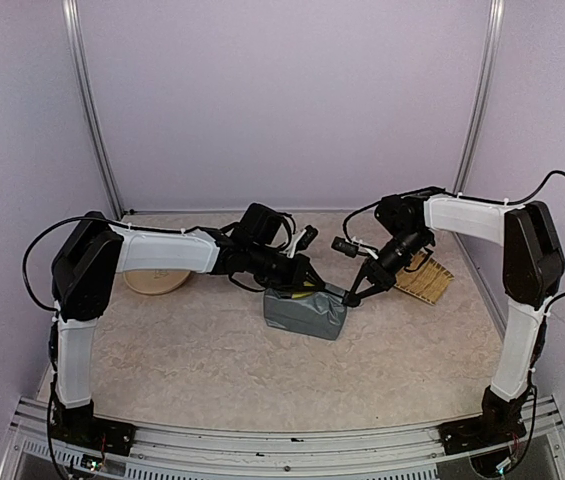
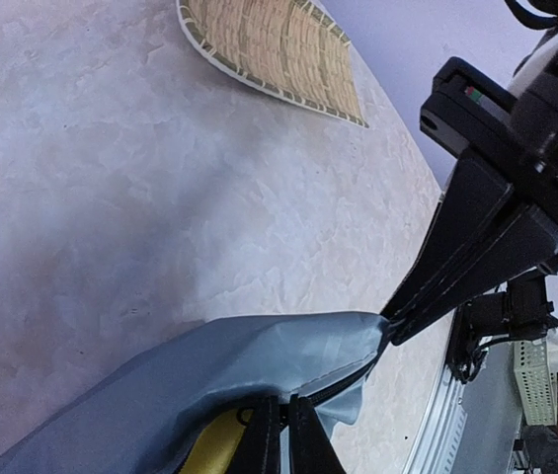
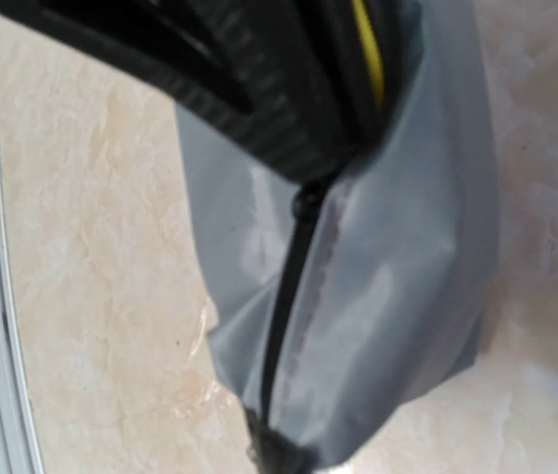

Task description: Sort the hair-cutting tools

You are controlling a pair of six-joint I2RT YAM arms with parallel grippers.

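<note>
A grey zip bag [image 1: 304, 315] stands at the table's middle. Its dark zip runs along the top, and something yellow [image 2: 217, 441] shows through the opened part. My left gripper is shut at the zip, its tips close to the slider [image 3: 306, 203]; whether the small pull is between them cannot be made out. At the bag's right end my right gripper [image 1: 351, 300] is shut on the grey fabric by the zip's end; in the right wrist view only its dark tips [image 3: 277, 452] show at the bottom. The bag's other contents are hidden.
A round wooden tray [image 1: 157, 282] lies at the left, partly under the left arm. A woven bamboo tray [image 1: 425, 281] is behind the right gripper. The table's front half is bare.
</note>
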